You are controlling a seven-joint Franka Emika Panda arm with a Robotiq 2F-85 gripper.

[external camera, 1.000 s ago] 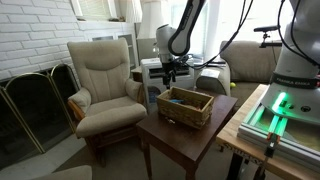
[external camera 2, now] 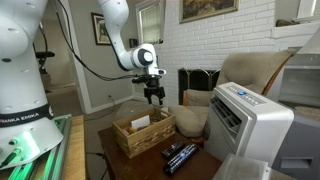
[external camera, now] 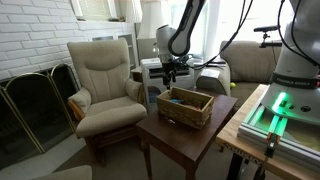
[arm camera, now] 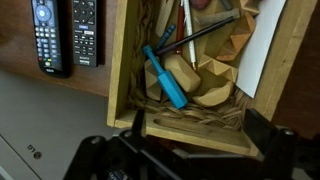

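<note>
My gripper stands open above the front edge of a woven basket (arm camera: 121,80), with nothing between its fingers. Inside the basket lie a blue-handled tool (arm camera: 165,78), several pale wooden blocks (arm camera: 212,95), slim pens (arm camera: 187,30) and a white flat piece (arm camera: 262,45). From the side, the gripper (external camera: 172,77) hangs over the basket (external camera: 185,113), clear of its contents. In the second exterior view, the gripper (external camera 2: 155,98) is above the basket (external camera 2: 143,140) as well.
Two dark remotes (arm camera: 55,35) lie on the brown table (external camera: 172,136) beside the basket. A beige armchair (external camera: 103,85) stands behind the table. A white printer-like box (external camera 2: 237,115) is at the right in the second exterior view. Bare tabletop shows around the basket.
</note>
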